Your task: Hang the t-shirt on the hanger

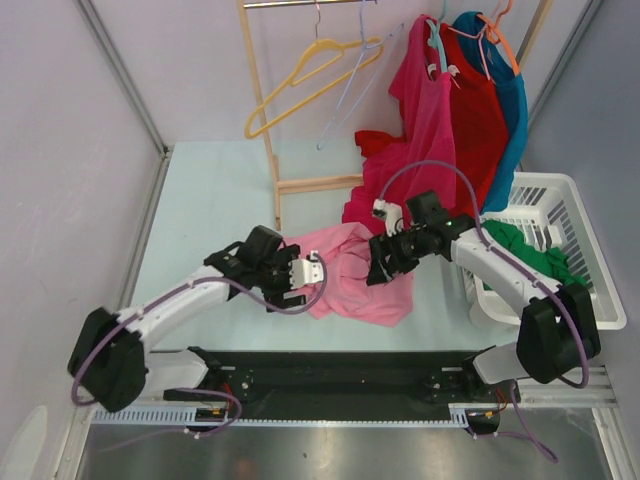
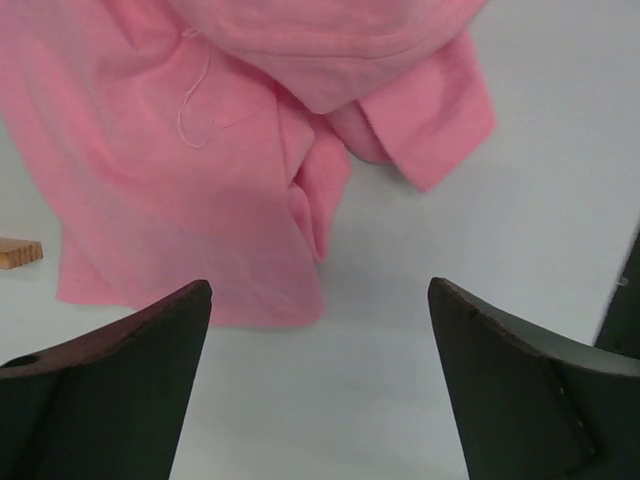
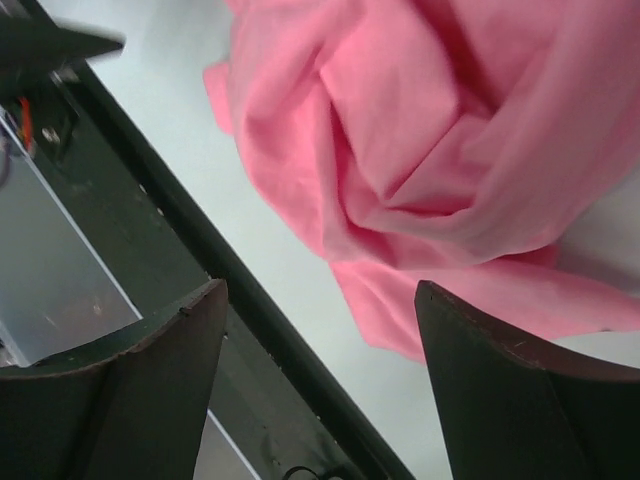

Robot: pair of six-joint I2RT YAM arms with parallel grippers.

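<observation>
A pink T-shirt (image 1: 350, 290) lies crumpled on the table, also filling much of the left wrist view (image 2: 180, 190) and right wrist view (image 3: 400, 130). My left gripper (image 1: 290, 300) is open over its left end, fingertips pointing at the cloth's edge. My right gripper (image 1: 380, 265) is open just above its right side, with nothing between its fingers. A yellow hanger (image 1: 290, 85) and a light blue one (image 1: 350, 80) hang empty on the wooden rack's rail.
Several garments (image 1: 470, 120) hang at the back right. A white basket (image 1: 595, 290) with green cloth stands at the right. The table's left part (image 1: 195, 200) is clear.
</observation>
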